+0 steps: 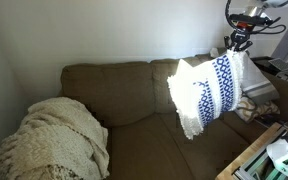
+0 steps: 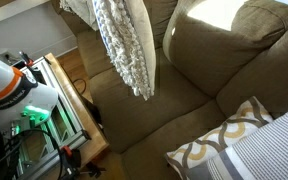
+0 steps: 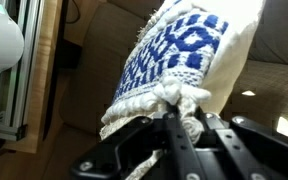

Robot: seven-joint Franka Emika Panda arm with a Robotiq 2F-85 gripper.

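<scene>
A white pillow or cloth with blue patterned bands and a shaggy trim (image 1: 206, 92) hangs from my gripper (image 1: 237, 46) above the right part of the brown sofa. In the wrist view, the gripper is shut on a bunched edge of the blue-and-white textile (image 3: 176, 58), and the fabric spreads out beyond the fingers. The second exterior view shows the textile's fringed lower end (image 2: 134, 70) dangling over the seat; the gripper is outside that view.
The brown sofa (image 1: 134, 135) has clear seat in the middle. A cream knitted blanket (image 1: 54, 145) covers its left end. Patterned (image 2: 224, 132) and striped (image 2: 269, 150) pillows lie at the right end, near the robot's wooden-topped stand (image 2: 79, 105).
</scene>
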